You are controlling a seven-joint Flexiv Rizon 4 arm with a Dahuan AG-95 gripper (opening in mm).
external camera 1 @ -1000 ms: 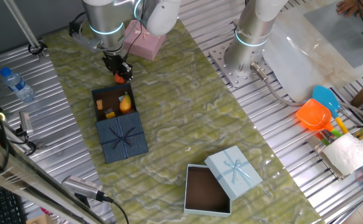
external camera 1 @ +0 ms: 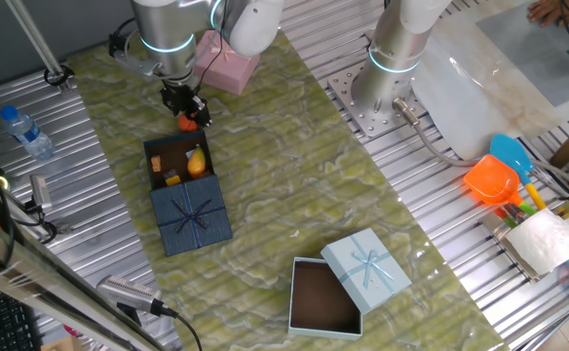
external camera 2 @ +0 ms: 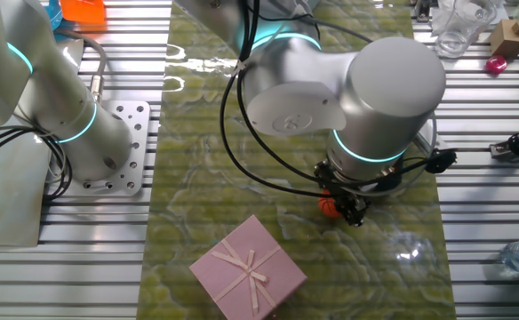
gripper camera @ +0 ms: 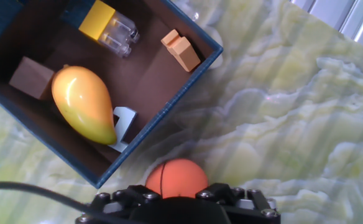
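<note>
An orange-red ball with a dark line (gripper camera: 180, 177) is at my gripper, between its black fingers in the wrist view. Whether the fingers press on the ball cannot be made out. Exterior view 1 has the gripper (external camera 1: 189, 112) pointing down, with the ball (external camera 1: 187, 124) at its tips, just beyond the short end of the dark blue box (external camera 1: 146, 156). This box is partly covered by its ribboned lid (external camera 1: 177, 234). Inside lie a yellow-green mango (gripper camera: 82, 102), a clear piece with a yellow top (gripper camera: 110, 28), an orange-tan piece (gripper camera: 181, 51) and a brown block (gripper camera: 32, 78).
An open light-blue box (external camera 1: 323, 297) stands on the green cloth, its lid (external camera 1: 367, 268) leaning over one side. Behind the arm sits a closed pink box (external camera 2: 249, 267). The base of my arm (external camera 1: 387, 73) stands at the right. The cloth's middle is free.
The gripper and ball have shifted very slightly, if at all. Boxes and their contents look the same.
</note>
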